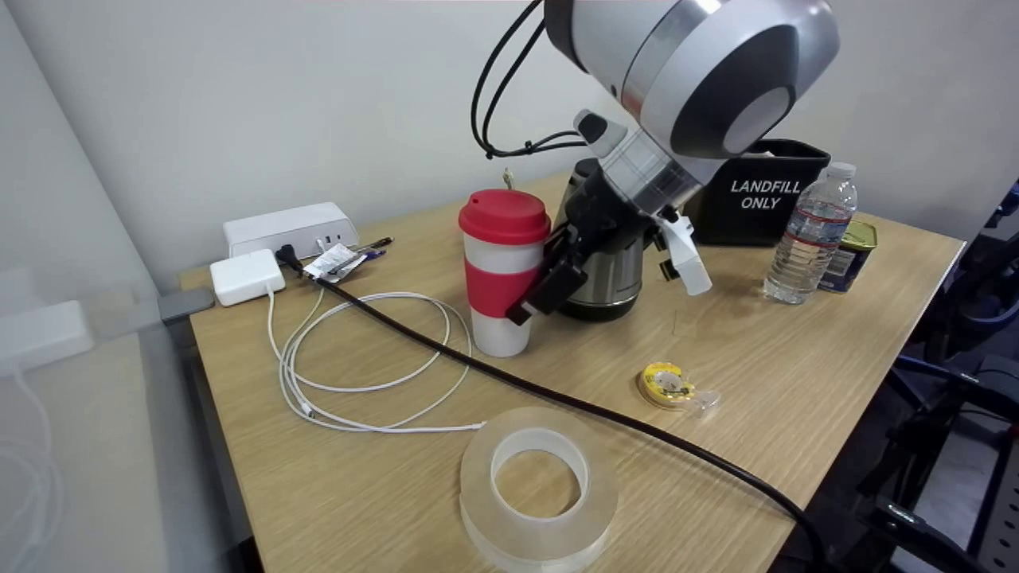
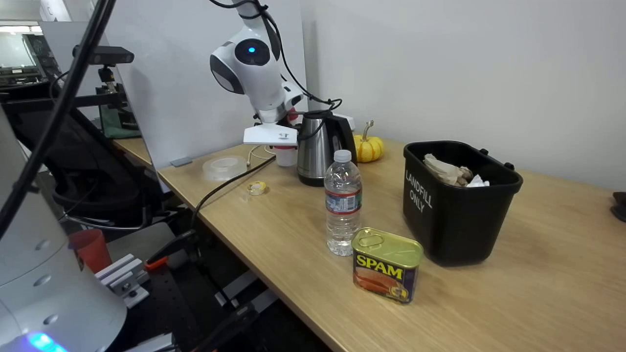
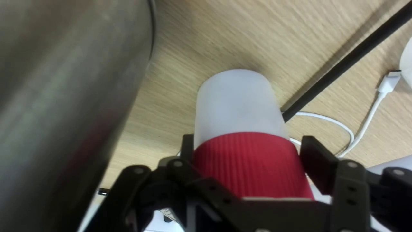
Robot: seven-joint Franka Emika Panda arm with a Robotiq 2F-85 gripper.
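Observation:
A white travel cup (image 1: pixel 502 258) with a red lid and red sleeve stands close to upright near the kettle. In the wrist view my gripper has the cup between its black fingers, which stand open around it. Its white base (image 3: pixel 236 102) rests on the wood table. The steel kettle (image 1: pixel 616 277) is right beside the gripper, partly hidden by it, and fills the left of the wrist view.
A black power cable (image 1: pixel 573 399) crosses the table just in front of the cup. Clear tape (image 1: pixel 597 492), yellow tape (image 1: pixel 665 383) and a coiled white cable (image 1: pixel 368 387) lie around it. To the right stand a bottle (image 2: pixel 343 205), a Spam can (image 2: pixel 386 264) and a black bin (image 2: pixel 452 217).

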